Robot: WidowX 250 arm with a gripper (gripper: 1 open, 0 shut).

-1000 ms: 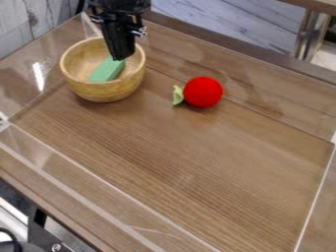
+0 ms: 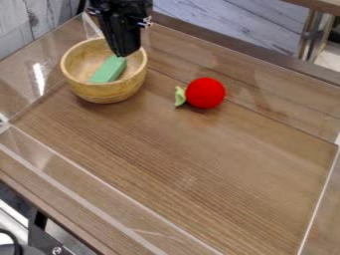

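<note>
A wooden bowl (image 2: 83, 91) sits at the upper left of the table, with a light green oblong object (image 2: 109, 70) inside it. My gripper (image 2: 125, 48) is over the bowl's back rim, shut, with nothing visible between its fingers. To the right lie a red ball-like object (image 2: 206, 93) and a small pale green piece (image 2: 180, 98) beside it.
The wooden table (image 2: 200, 179) is otherwise clear across the front and right. A grey wall stands at the left edge, and a wooden ledge (image 2: 308, 8) shows at the top right.
My gripper has risen slightly from lower over the bowl. The bowl and the objects look almost unmoved.
</note>
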